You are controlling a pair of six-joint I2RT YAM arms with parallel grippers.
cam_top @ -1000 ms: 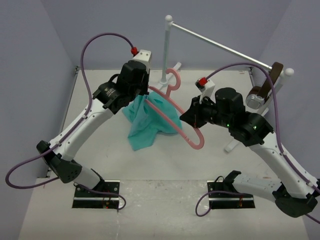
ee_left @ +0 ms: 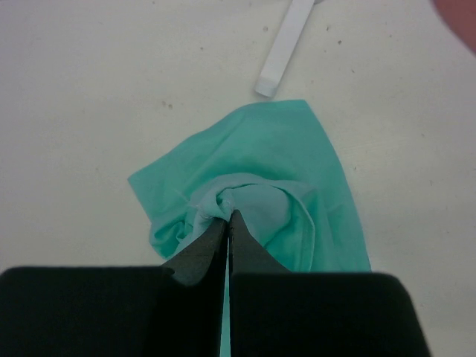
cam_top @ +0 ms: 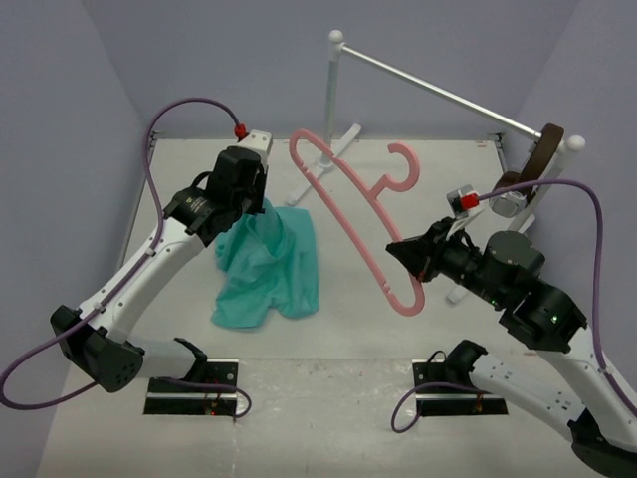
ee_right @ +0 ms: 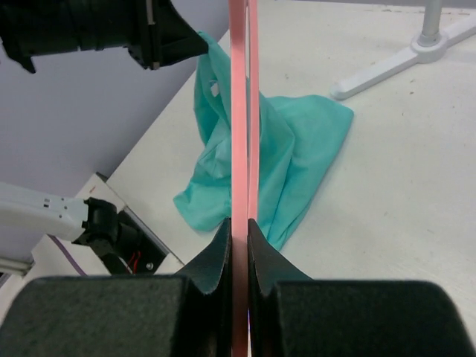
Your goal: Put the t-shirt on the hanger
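A teal t-shirt lies bunched on the table at the left, one part of it pulled up into a peak. My left gripper is shut on that raised fold of cloth. The pink hanger is held up in the air to the right of the shirt, its hook pointing away from me. Around one end of the hanger my right gripper is shut, and the pink bar runs up between its fingers. No part of the shirt is on the hanger; the two are apart in the top view.
A white rack with a high rail stands across the back right, one of its feet just behind the shirt. Bare table shows in front of the hanger.
My left gripper has moved left, drawing the shirt with it. To the right went my right gripper with the hanger, so hanger and shirt no longer overlap in the top view.
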